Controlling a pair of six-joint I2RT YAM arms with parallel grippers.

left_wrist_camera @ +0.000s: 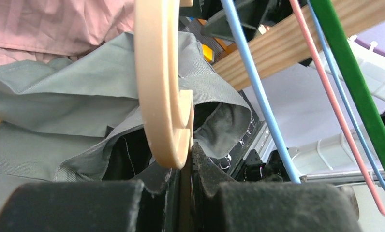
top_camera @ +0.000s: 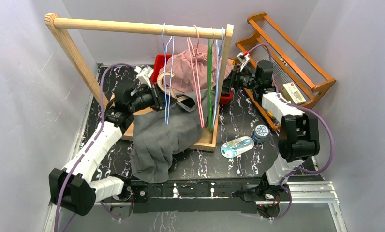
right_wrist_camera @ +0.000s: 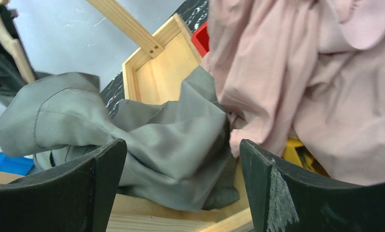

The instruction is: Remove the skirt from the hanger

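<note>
The grey skirt [top_camera: 159, 135] is draped over the rack's wooden base and down the front of the table. Its waistband gapes open in the left wrist view, where folds of the skirt [left_wrist_camera: 69, 104] lie around a dark opening. A beige hanger [top_camera: 161, 77] stands with its curved hook up, and my left gripper [top_camera: 164, 100] is shut on it. How much of the hanger is still inside the skirt is hidden. My right gripper is open beside the rack's right post, with grey cloth [right_wrist_camera: 181, 145] in view beyond its fingers, none clearly pinched.
Blue, pink and green hangers [top_camera: 210, 87] hang from the wooden rail [top_camera: 132, 25], close to my left gripper. Behind the skirt, pink cloth [top_camera: 181, 70] fills a red bin [top_camera: 157, 67]. A jar [top_camera: 260, 133] and a blister pack [top_camera: 237, 147] lie at front right.
</note>
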